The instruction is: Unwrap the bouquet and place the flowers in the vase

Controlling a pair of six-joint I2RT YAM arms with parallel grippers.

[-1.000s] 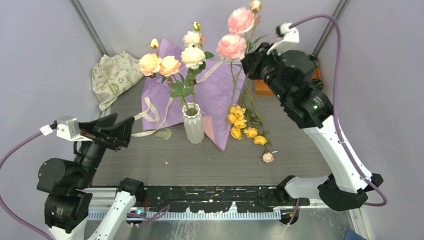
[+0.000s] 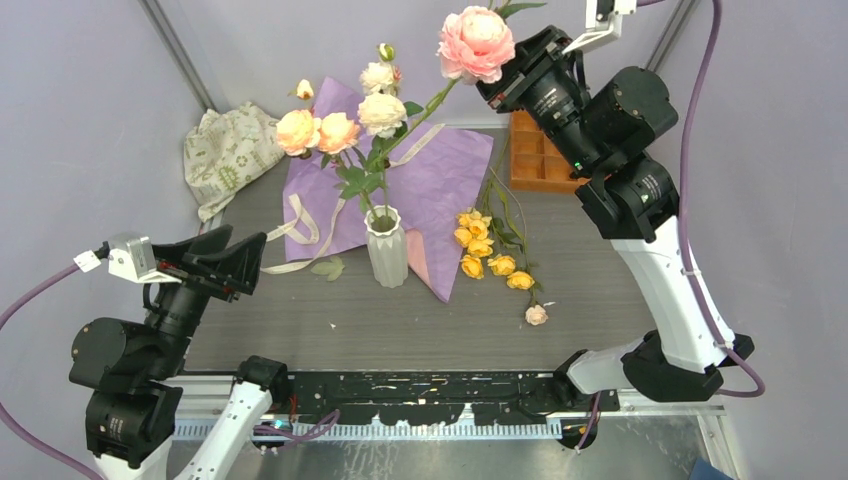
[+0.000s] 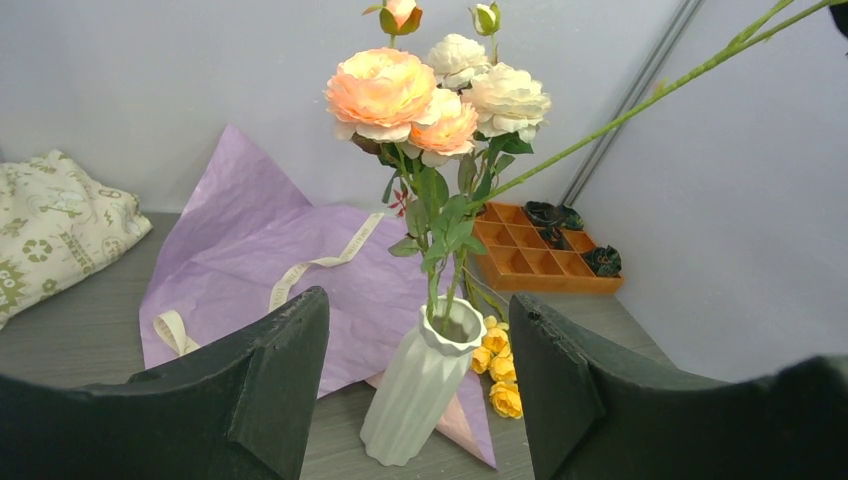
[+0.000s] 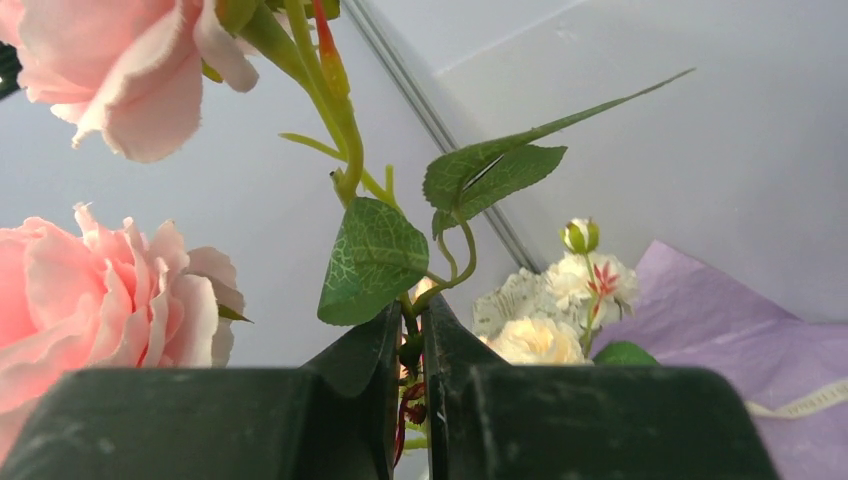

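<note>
The white fluted vase (image 2: 388,250) stands upright on the table with peach flowers (image 2: 318,132) and cream flowers (image 2: 383,114) in it. My right gripper (image 2: 497,90), high at the back right, is shut on the stem of the pink flower (image 2: 475,45); in the right wrist view the stem (image 4: 408,345) runs down between the fingers. That stem slants down-left behind the cream blooms toward the vase, and its lower end is hidden among the leaves. Left of the vase, my left gripper (image 2: 245,264) stands open and empty; its fingers (image 3: 285,370) frame the vase in the left wrist view.
Yellow flowers (image 2: 480,243) lie on the table right of the vase. Purple wrapping paper (image 2: 440,180) spreads behind it. An orange compartment tray (image 2: 540,165) is at the back right, a patterned cloth bag (image 2: 232,155) at the back left. Bare table (image 2: 440,335) lies in front.
The right gripper rose. Its pink flower went from upright beside the vase to slanted, its stem now reaching in among the leaves of the other flowers. The left arm barely moved.
</note>
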